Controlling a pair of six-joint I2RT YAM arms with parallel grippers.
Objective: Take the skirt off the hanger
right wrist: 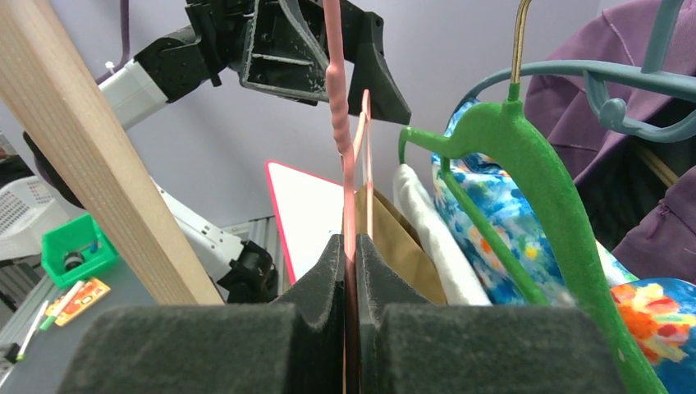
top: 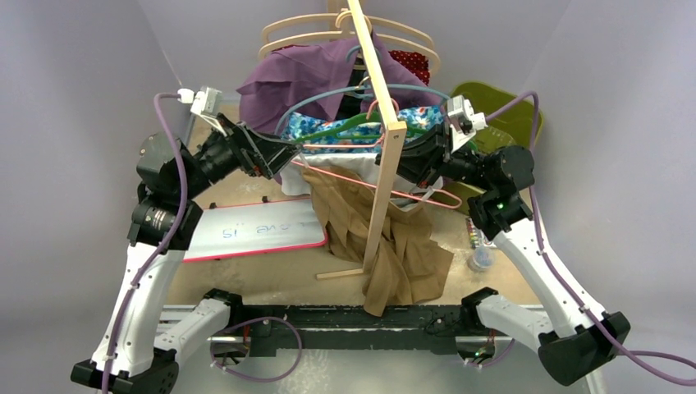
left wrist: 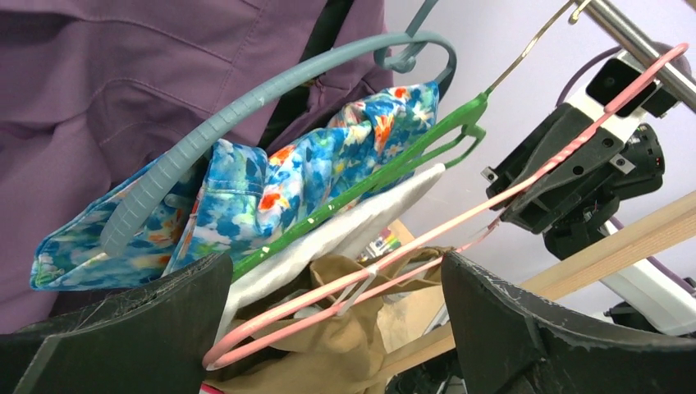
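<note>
A pink hanger [top: 394, 190] hangs from the rail, with a brown skirt [top: 345, 213] draped below it onto the table. My left gripper stands open at the hanger's left end; the pink bars cross between its fingers. My right gripper is shut at the pink hanger's other side, beside the wooden beam; the pink wire runs up in front of it, and whether it is between the fingertips is hard to tell. Behind hang a green hanger [right wrist: 542, 180] with blue floral cloth [left wrist: 287, 172] and a white garment [right wrist: 427, 238].
The wooden stand [top: 382, 189] rises between my arms. A grey-blue hanger [left wrist: 246, 107] and purple clothes [left wrist: 98, 74] are behind. A whiteboard [top: 254, 226] lies on the left, a green bin [top: 509, 119] at the right.
</note>
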